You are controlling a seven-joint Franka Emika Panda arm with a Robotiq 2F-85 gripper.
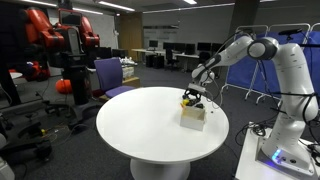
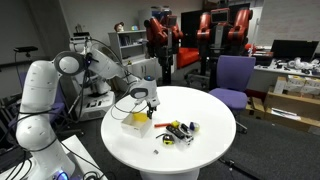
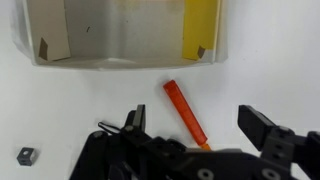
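In the wrist view my gripper stands open, one finger on each side of a red, pen-like stick (image 3: 184, 110) lying on the white table. The stick is not held; its lower end, with an orange tip, runs down close to the gripper body. Along the top of that view is the near edge of an open box (image 3: 140, 64) with yellow inside its right part. In the second exterior view the box (image 2: 136, 126) sits left of the red stick (image 2: 162, 126), with the gripper above the table behind them.
Several small items, among them a dark cluster (image 2: 180, 131), lie right of the box. A small dark cube (image 3: 26, 156) rests at lower left in the wrist view. Much of the round white table (image 1: 140, 120) is bare. A purple chair (image 2: 235, 78) stands behind.
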